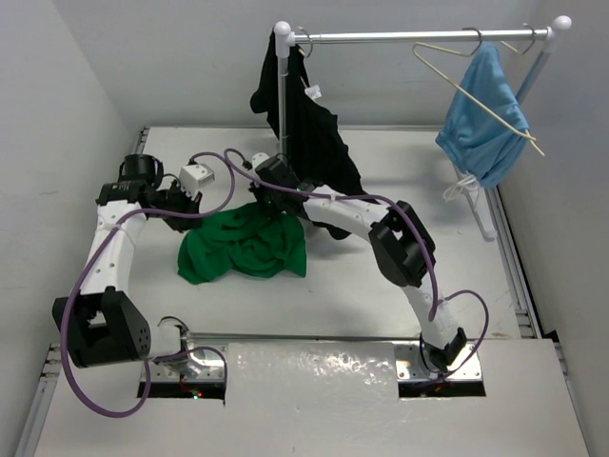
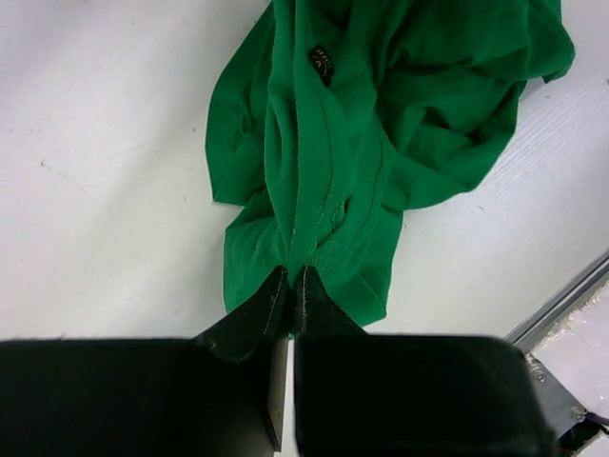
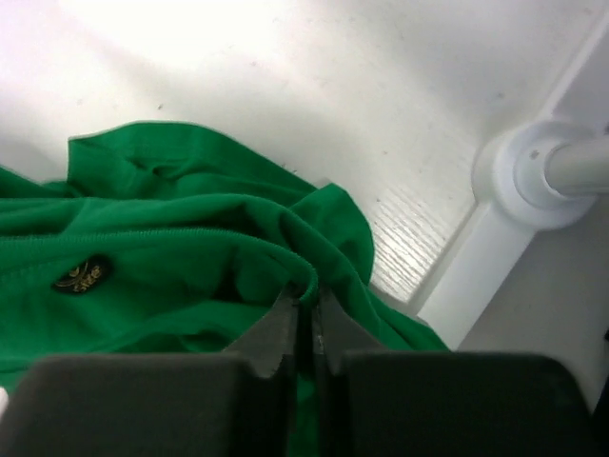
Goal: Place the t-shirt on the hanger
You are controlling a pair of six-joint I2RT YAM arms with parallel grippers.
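A green t-shirt (image 1: 238,252) lies crumpled on the table between both arms, with a small dark label showing in both wrist views. My left gripper is shut on the shirt's left part, a fold of fabric running to its fingertips. My right gripper is shut at a folded seam of the shirt (image 3: 143,286), near the base of the rack's left post. Both grippers sit low on the cloth.
A white rack (image 1: 381,37) stands behind, with a black garment (image 1: 309,133) on the left and a blue garment (image 1: 481,124) on the right. An empty beige hanger (image 1: 466,90) hangs at the right. The front right of the table is clear.
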